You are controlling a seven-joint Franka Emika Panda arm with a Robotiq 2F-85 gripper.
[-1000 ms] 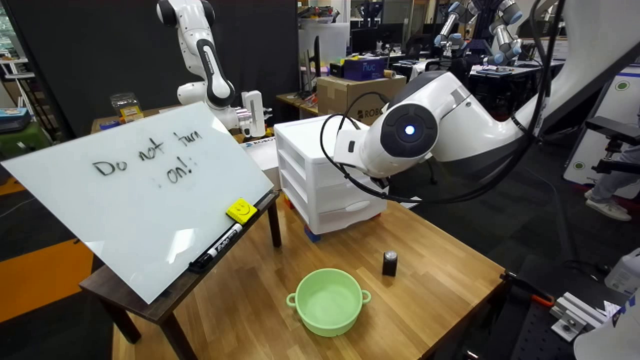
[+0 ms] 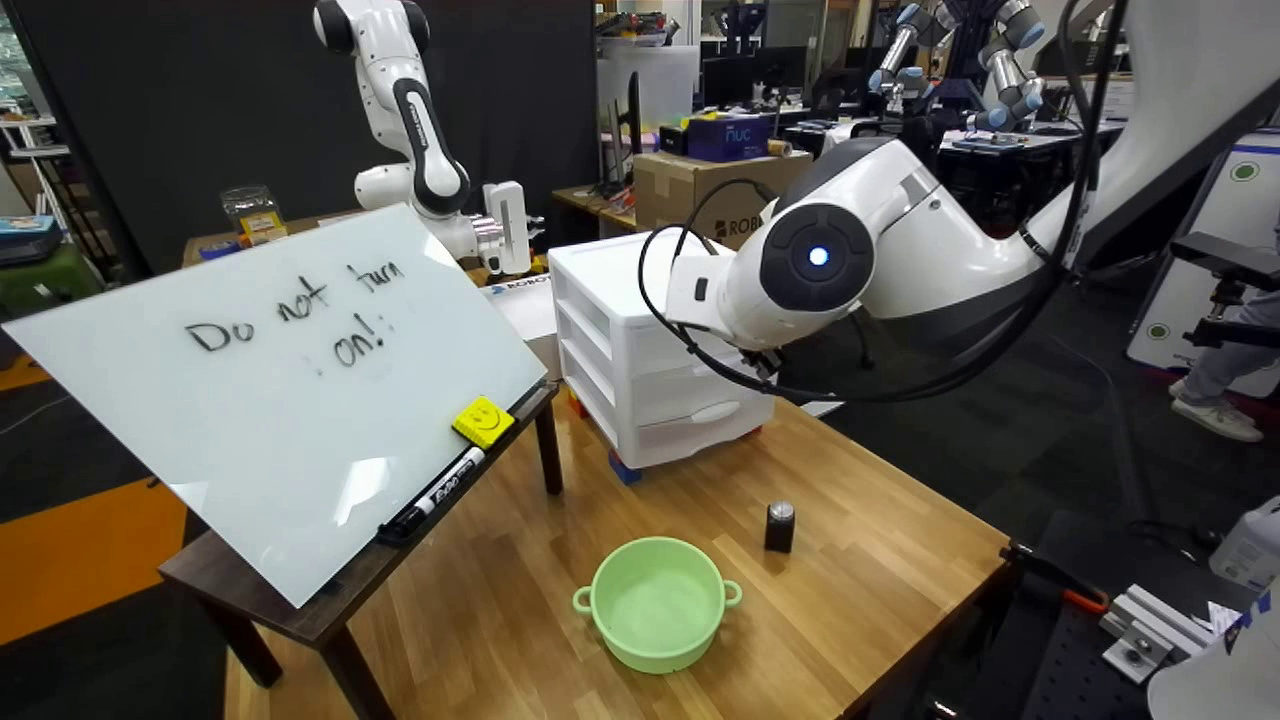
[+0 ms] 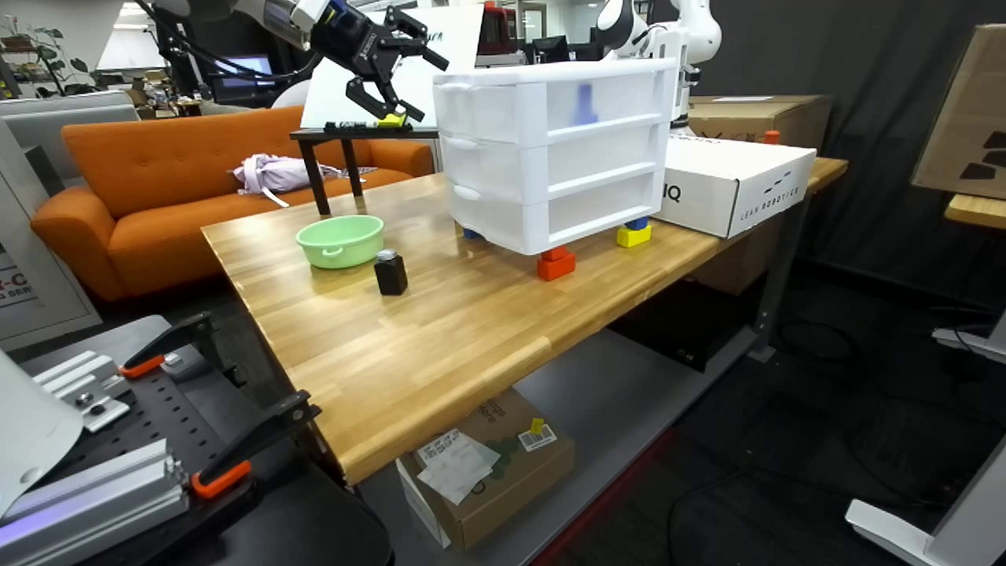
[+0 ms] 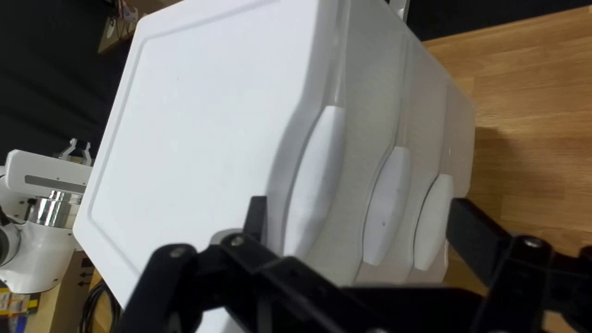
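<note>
My gripper is open in the wrist view, its two black fingertips well apart and nothing held between them. A white drawer unit [image 4: 200, 94] lies beyond the fingers. Its top handle [image 4: 315, 183], middle handle [image 4: 387, 205] and bottom handle [image 4: 434, 222] appear between the two fingertips in that view. All three drawers look closed. From the second exterior side, the gripper [image 3: 429, 86] hangs in the air near the unit's upper front. The first exterior view hides the fingers behind the arm's white wrist.
On the wooden table stand a green two-handled bowl [image 2: 657, 600] and a small black shaker [image 2: 780, 528]. A tilted whiteboard [image 2: 276, 384] rests on a dark stand, with a yellow eraser [image 2: 483, 421] and marker [image 2: 438, 492]. Colored blocks [image 3: 556, 264] support the drawer unit.
The arm's wrist has shifted very slightly, and its hanging cable sits a little differently. The drawer unit, bowl and shaker remain where they were.
</note>
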